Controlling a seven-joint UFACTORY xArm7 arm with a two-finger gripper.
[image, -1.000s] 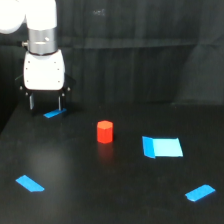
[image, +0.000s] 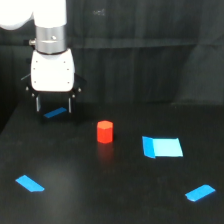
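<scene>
A red block (image: 104, 132) with a six-sided outline rests on the dark table near the middle of the view. To its left and farther back, my gripper (image: 54, 104) hangs below the white arm (image: 52, 72). Its two dark fingers stand well apart, so it is open, and nothing shows held between them. A clear gap separates the gripper from the red block. Right of the block lies a flat, pale blue square (image: 167, 147) with a darker blue strip along its left side.
Blue strips mark the dark table: one (image: 30, 183) at front left, one (image: 200, 192) at front right, and one (image: 55, 112) near the gripper. A dark curtain (image: 150, 55) hangs behind. The front middle of the table is clear.
The arm and gripper have shifted a little to the right and slightly down. The red block and the blue pieces have stayed where they were.
</scene>
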